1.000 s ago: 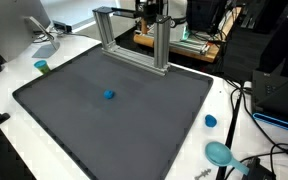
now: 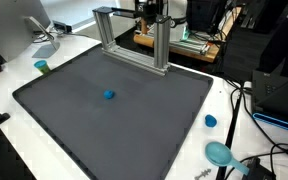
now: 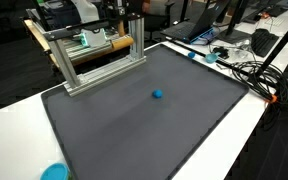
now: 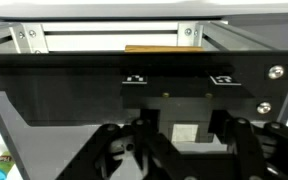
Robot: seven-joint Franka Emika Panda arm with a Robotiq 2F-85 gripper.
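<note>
In the wrist view my gripper faces the black front rail (image 4: 64, 68) of a grey metal frame. Its fingers stand close to a dark piece (image 4: 184, 88) at the rail's middle, and the fingers appear shut on it. Dark parts blend together here, so its exact shape is unclear. A small pale patch (image 4: 185, 132) shows below, between the fingers. From outside, the grey frame (image 2: 134, 58) stands at the mat's far edge, and in the second exterior view the same frame (image 3: 109, 72) is at the upper left. The gripper's tips are hard to make out in both exterior views.
A dark grey mat (image 2: 124, 105) lies largely bare before the frame, with a small blue object (image 2: 109, 94) on it. A blue-topped green cup (image 2: 42, 67) stands left. A blue disc (image 2: 211, 121), teal bowl (image 2: 220, 154) and cables lie at right.
</note>
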